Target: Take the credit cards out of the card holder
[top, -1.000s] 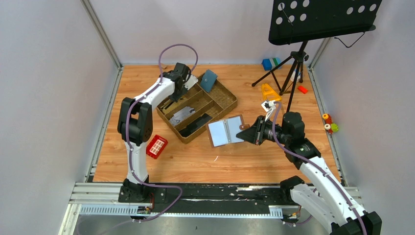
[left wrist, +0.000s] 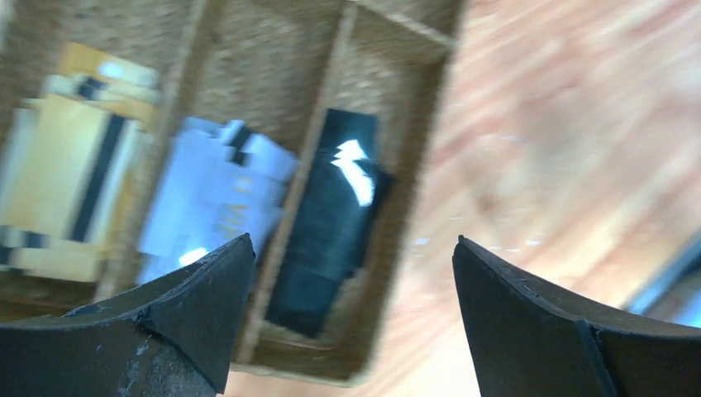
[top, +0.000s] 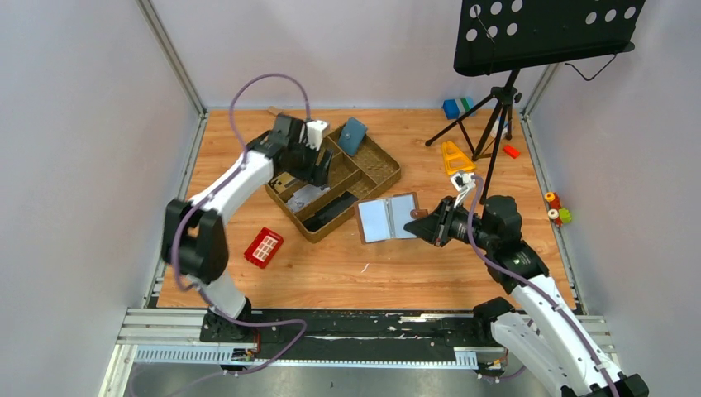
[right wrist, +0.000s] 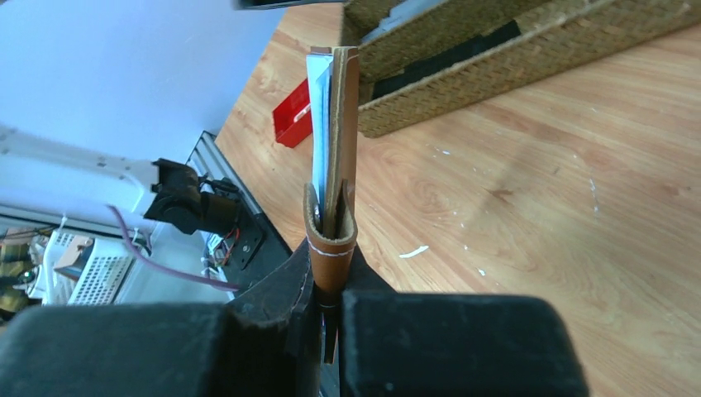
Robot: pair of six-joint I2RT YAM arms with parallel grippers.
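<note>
The brown leather card holder (top: 385,217) lies open with pale blue sleeves, gripped by my right gripper (top: 421,224); in the right wrist view the holder (right wrist: 337,149) stands edge-on between the shut fingers. My left gripper is part open with nothing between its fingers, above the woven organiser (top: 376,169). In the left wrist view, blurred compartments hold cream-yellow cards (left wrist: 62,169), white cards (left wrist: 207,194) and black cards (left wrist: 326,240).
A blue pouch (top: 351,136) sits at the organiser's back. A red box (top: 263,246) lies front left. A music stand (top: 500,107), yellow toy (top: 455,157) and small toys occupy the right. The front middle table is clear.
The left arm has swung, with its gripper moving right and turning over the organiser. The right gripper and holder have shifted very slightly right.
</note>
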